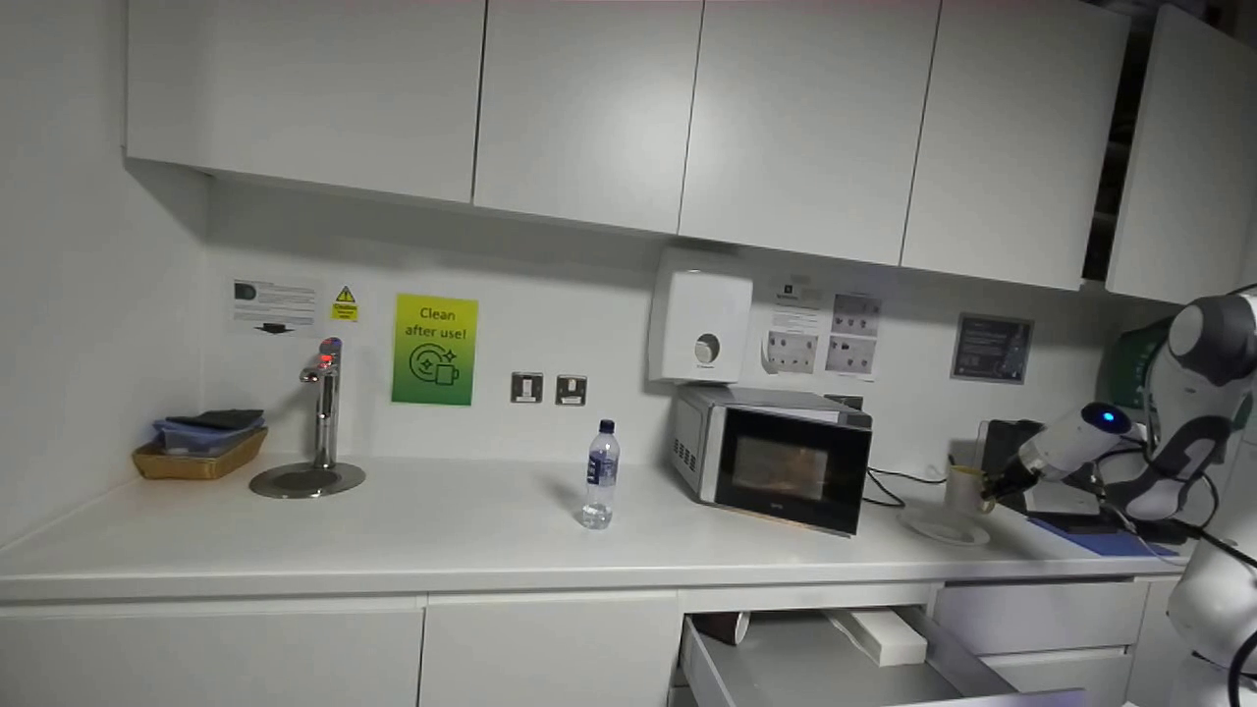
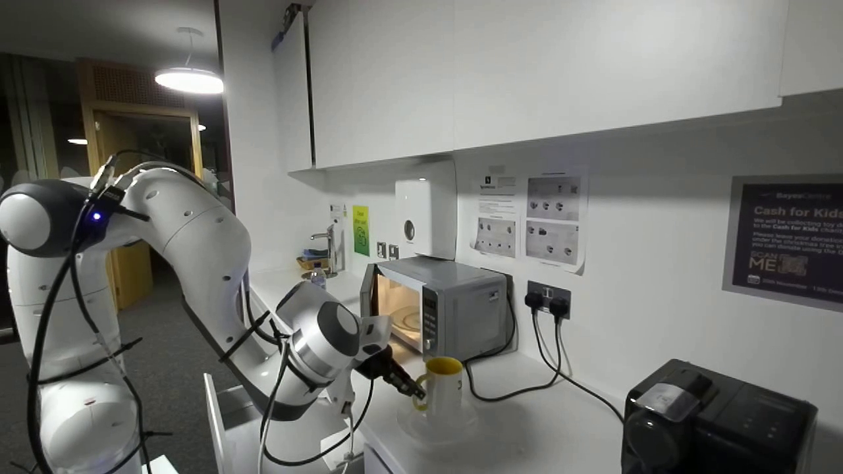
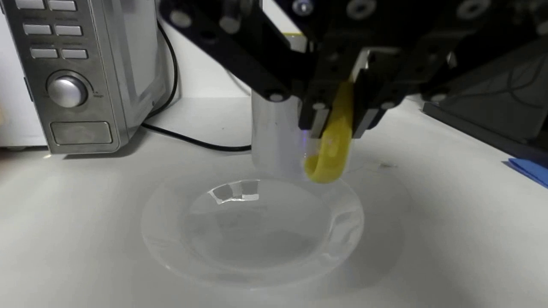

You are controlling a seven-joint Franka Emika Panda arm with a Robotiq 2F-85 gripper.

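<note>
A white mug with a yellow inside and yellow handle stands roughly upright at the plate. My gripper is shut on that handle, one finger on either side. Below lies a pale plate on the counter; in the wrist view the mug appears over its far rim. Whether the mug's base touches the plate, I cannot tell. From the front, the gripper comes in from the right of the mug, with the plate lower down.
A microwave stands left of the plate, its cable running behind. Right of the mug is a black coffee machine. A water bottle is on the open counter further left. Below the counter a drawer is pulled out.
</note>
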